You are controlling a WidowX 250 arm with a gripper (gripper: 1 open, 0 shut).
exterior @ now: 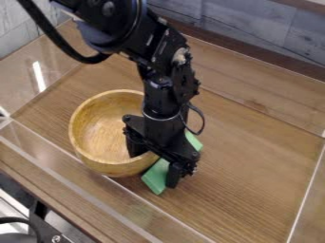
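A black gripper (160,150) hangs low in the middle of the view, over the right side of a yellow-tan bowl (99,120) and a green object (158,178). The green object lies just right of the bowl, partly hidden behind the gripper's fingers. Whether the fingers are shut on it or only resting over it, I cannot tell.
The wooden table (248,180) is clear to the right and behind. A dark gap with a cable runs along the lower left edge. A pale wall stands at the back.
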